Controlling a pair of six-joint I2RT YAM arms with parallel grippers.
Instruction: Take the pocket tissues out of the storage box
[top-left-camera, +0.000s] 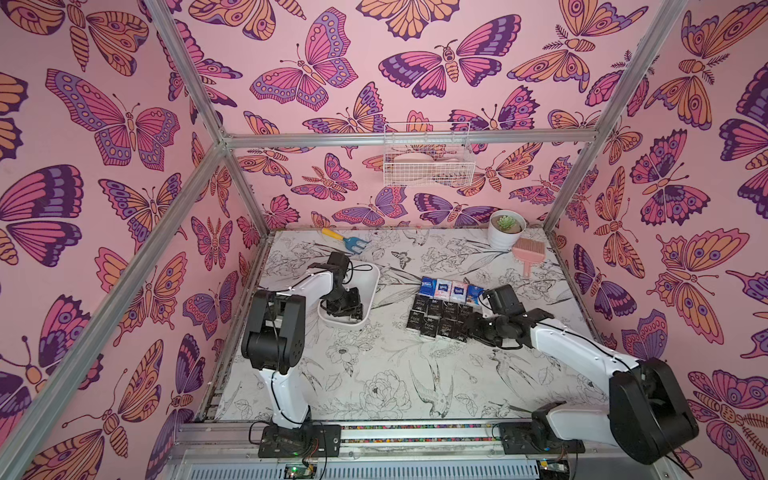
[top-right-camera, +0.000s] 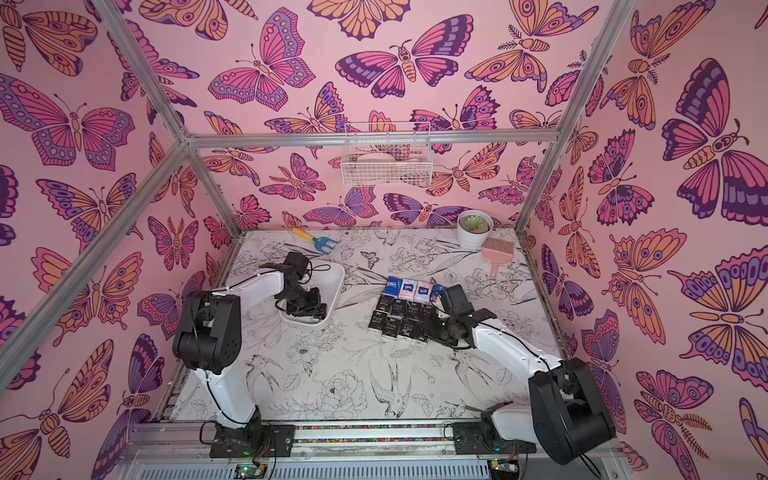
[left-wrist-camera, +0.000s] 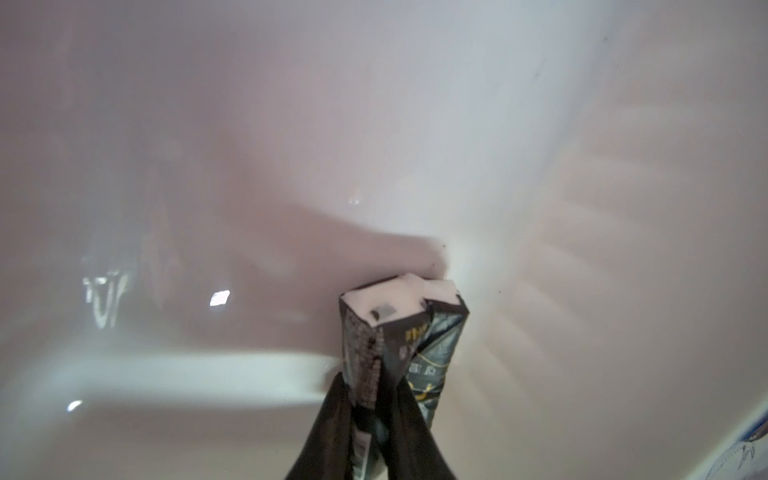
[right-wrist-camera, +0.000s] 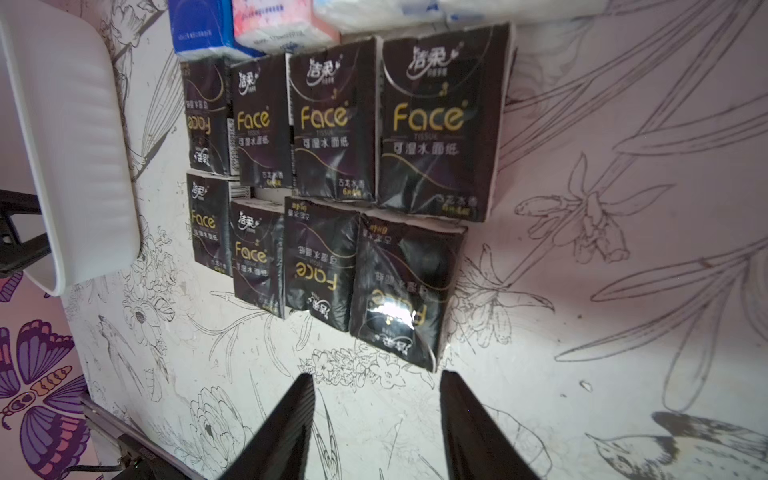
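Note:
Inside the white storage box (top-left-camera: 370, 276), my left gripper is shut on a black tissue pack (left-wrist-camera: 432, 364), which looks squeezed and creased between the fingers. The pack is close to the ribbed side wall, and the rest of the box floor in the left wrist view is bare. On the table, black tissue packs (right-wrist-camera: 332, 120) lie in two rows, with coloured packs (right-wrist-camera: 284, 24) along their far side. My right gripper stands open just in front of the near row, nothing between its fingers.
A blue fork with a yellow handle (top-left-camera: 344, 238) lies behind the box. At the back right are a potted plant (top-left-camera: 505, 228) and a pink brush (top-left-camera: 528, 252). The front middle of the table is clear.

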